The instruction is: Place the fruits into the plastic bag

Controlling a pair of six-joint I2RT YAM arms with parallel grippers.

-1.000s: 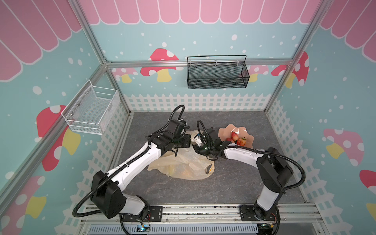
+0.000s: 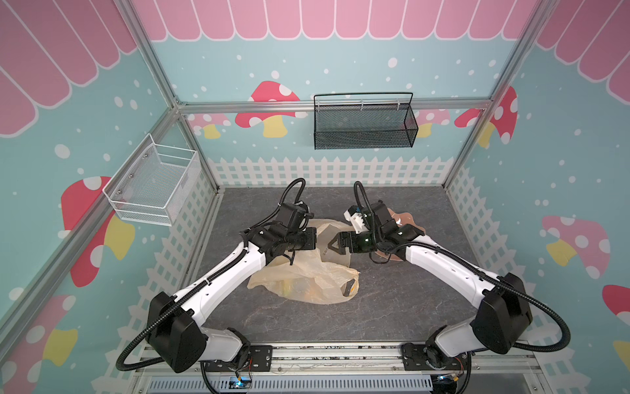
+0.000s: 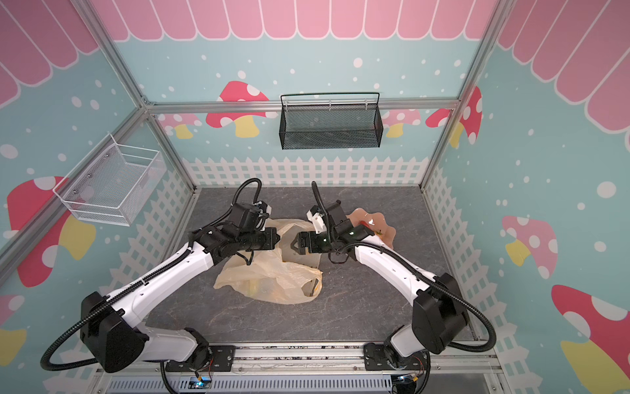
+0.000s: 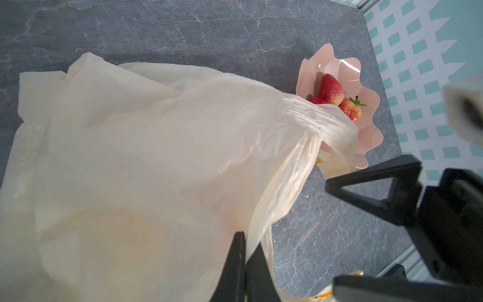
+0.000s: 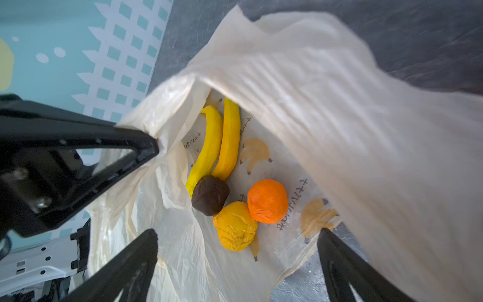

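The pale translucent plastic bag (image 2: pixel 302 275) lies across the middle, its mouth held up by my left gripper, which is shut on the bag's rim. Through the mouth, the right wrist view shows two yellow bananas (image 5: pixel 216 141), a dark round fruit (image 5: pixel 210 195), an orange (image 5: pixel 267 200) and a yellow fruit (image 5: pixel 235 226) inside. My right gripper stands open at the mouth, nothing gripped between its wide-apart fingers. Red strawberry-like fruit (image 4: pixel 332 89) and a reddish-yellow fruit (image 4: pixel 352 108) sit in the pink scalloped bowl (image 4: pixel 372 137), partly covered by bag film in the left wrist view.
A black mesh basket (image 2: pixel 365 126) hangs on the back wall and a white one (image 2: pixel 154 184) on the left wall. Grey tabletop (image 2: pixel 407 302) is bare at the front right. The two wrists are close together over the bag.
My right arm has shifted right, from over the bag's middle towards the bowl, and now hides much of the bowl in the top left view. The left arm has barely moved.
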